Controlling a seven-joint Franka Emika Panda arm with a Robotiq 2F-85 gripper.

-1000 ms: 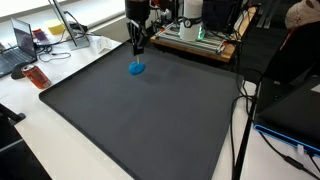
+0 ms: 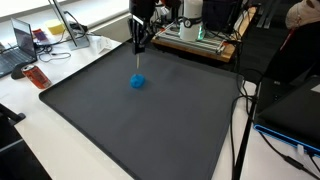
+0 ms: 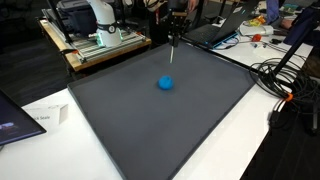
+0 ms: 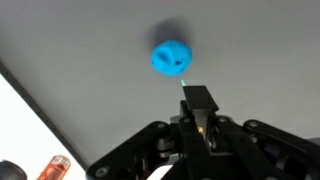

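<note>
A small blue ball (image 2: 137,81) with dark dents on it appears to rest on the grey mat (image 2: 130,120). My gripper (image 2: 139,49) hangs over the mat's far part, shut on a thin pale stick (image 3: 171,52) that points down. In the wrist view the ball (image 4: 171,57) lies just beyond the stick's tip (image 4: 183,83), with a small gap showing between them. Dark fingers (image 4: 199,98) cover the stick's upper end there.
A red-orange can (image 2: 37,77) and a laptop (image 2: 14,58) stand off the mat's left side. Black cables (image 3: 290,85) lie beside the mat. Most of the mat nearer exterior view 1 is bare.
In exterior view 1 the ball has moved nearer the camera, away from the stick's tip, where it sat close below earlier. The gripper has shifted only slightly and still holds the stick.
</note>
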